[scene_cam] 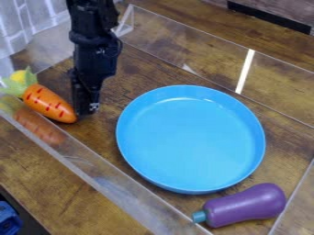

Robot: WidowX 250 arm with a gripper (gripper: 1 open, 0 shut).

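Observation:
My black gripper (86, 96) reaches down from the top left and is shut, its tip just right of an orange toy carrot (50, 104). Nothing clearly shows between the fingers. The carrot lies at the left edge against the clear tray wall, its leafy green top pointing up-left, with a yellow piece behind it.
A large blue plate (190, 138) fills the centre right. A purple toy eggplant (245, 206) lies at the lower right. Part of a blue object (6, 218) shows at the bottom left. The wooden surface behind the plate is clear.

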